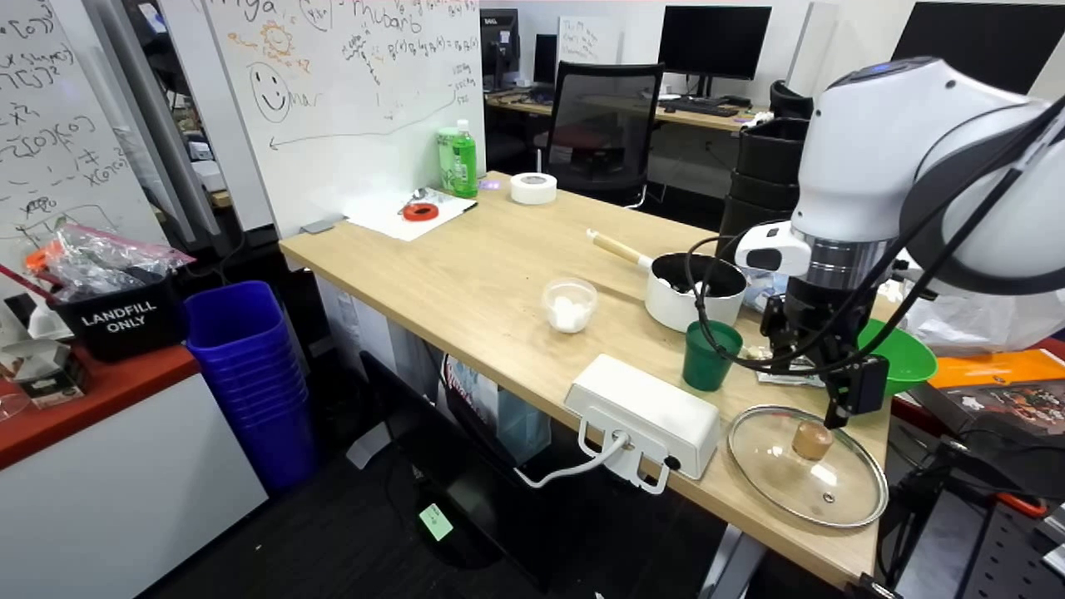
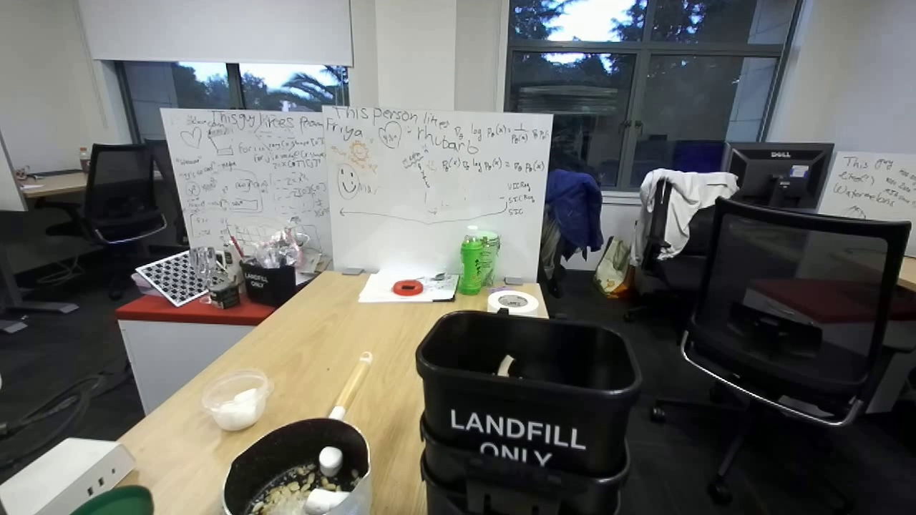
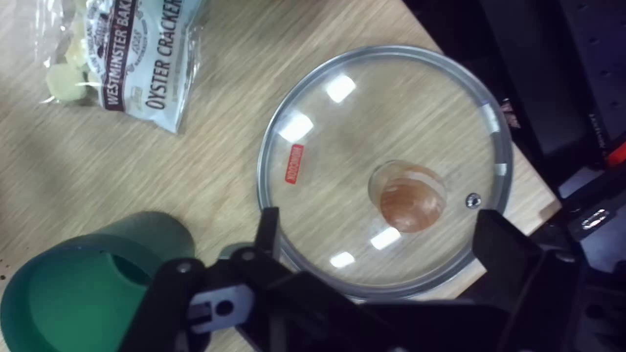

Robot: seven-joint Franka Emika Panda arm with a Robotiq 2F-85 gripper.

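Below my gripper lies a round glass lid (image 3: 346, 217) with a metal rim and a brown wooden knob (image 3: 412, 202). The gripper is open, its two dark fingers apart on either side of the knob in the wrist view, with nothing held. In exterior view 1 the lid (image 1: 774, 469) rests flat on the table near its right end, and the gripper (image 1: 814, 399) hangs over its far side. A white pot (image 1: 674, 305) with a wooden handle stands uncovered farther back. White pieces and pale bits lie inside the pot (image 2: 296, 493).
Close to the lid are a green cup (image 1: 706, 356), a white box (image 1: 644, 409) with a cable, and an oyster cracker packet (image 3: 149, 58). A green bowl (image 1: 906, 359) sits behind the gripper. A clear tub (image 1: 570, 305) holds white pieces. The table's far left is mostly taken up by paper, red tape, green bottles and a white tape roll.
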